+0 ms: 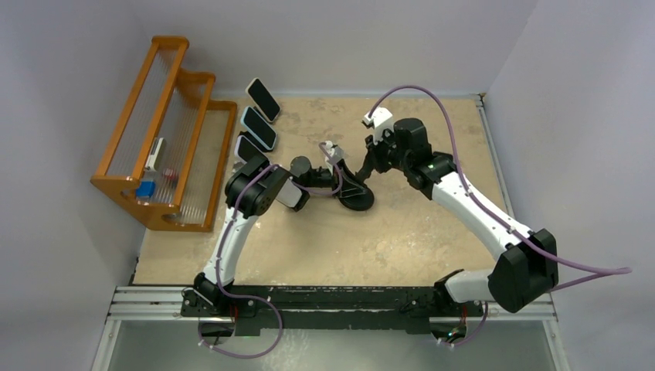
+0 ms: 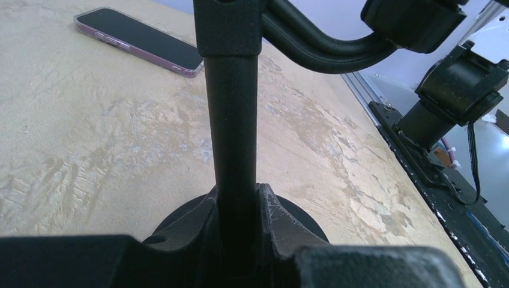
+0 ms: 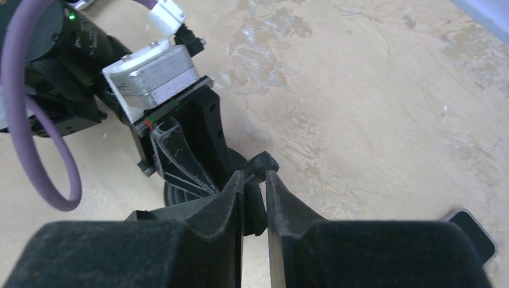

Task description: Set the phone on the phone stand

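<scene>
A black phone stand with a round base (image 1: 357,202) stands near the table's middle. My left gripper is shut round its upright post (image 2: 233,114). Higher up, a bent arm with a dark block (image 2: 414,24) reaches sideways. From the right side my right gripper meets the upper part of the stand, its fingertips a narrow gap apart. A black piece (image 3: 254,210) shows in that gap, but whether it is gripped is unclear. The phone, dark-screened with a pinkish edge, lies flat on the table, at lower right in the right wrist view (image 3: 474,235).
A wooden shelf (image 1: 220,106) stands at the left. Several phone-like panels on stands lean beside it. The table's front middle is bare. Purple cables (image 1: 456,147) hang along both arms.
</scene>
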